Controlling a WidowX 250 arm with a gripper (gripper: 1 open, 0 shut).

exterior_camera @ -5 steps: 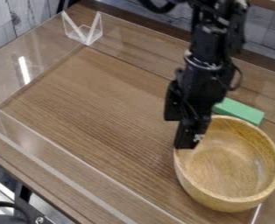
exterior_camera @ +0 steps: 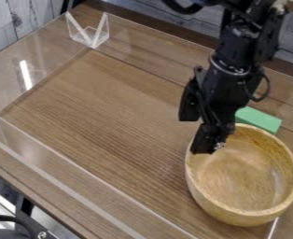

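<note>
The black robot arm reaches down from the upper right, its gripper [exterior_camera: 204, 123] open just above the back-left rim of a large tan bowl [exterior_camera: 243, 201]. Its dark fingers point downward, with nothing clearly held between them. A green rectangular object [exterior_camera: 260, 119] lies behind the bowl, partly hidden by the arm and rim.
A clear V-shaped holder [exterior_camera: 90, 30] stands at the back left. The wooden table [exterior_camera: 87, 121] is clear across its middle and left, with pale edging along the left side and front.
Over the last second the arm and gripper have shifted slightly to the right and up. The bowl and green object look unmoved.
</note>
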